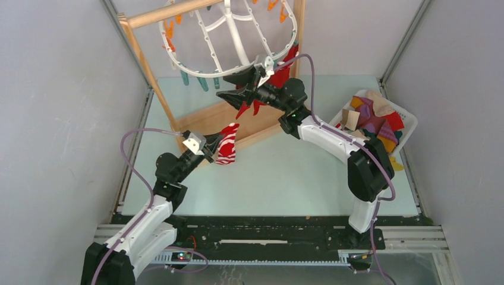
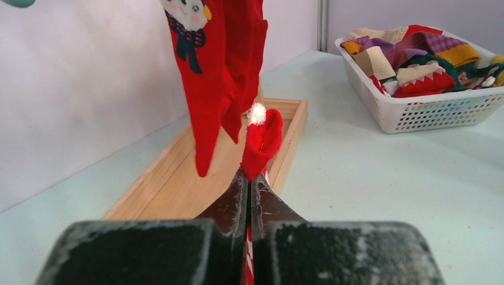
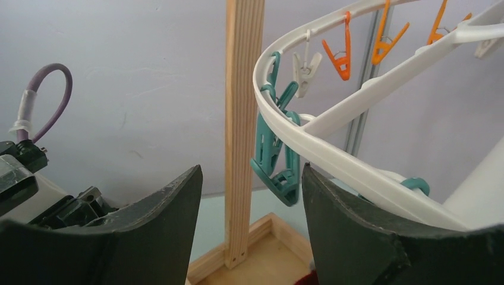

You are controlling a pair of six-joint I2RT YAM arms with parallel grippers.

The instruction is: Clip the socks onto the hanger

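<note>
In the top view, my left gripper is shut on a red-and-white striped sock; in the left wrist view, the sock's red end with a white pompom sticks up past the fingertips. Up by the white round hanger, my right gripper stands open. A teal clip hangs from the hanger's rim, ahead of the right fingers in the right wrist view, with no visible grip on it. Red socks with a snowman face hang beyond the left gripper.
A wooden frame carries the hanger, with its base below. Orange clips and a white clip hang farther round the rim. A white basket of socks stands at the right. The table's front middle is clear.
</note>
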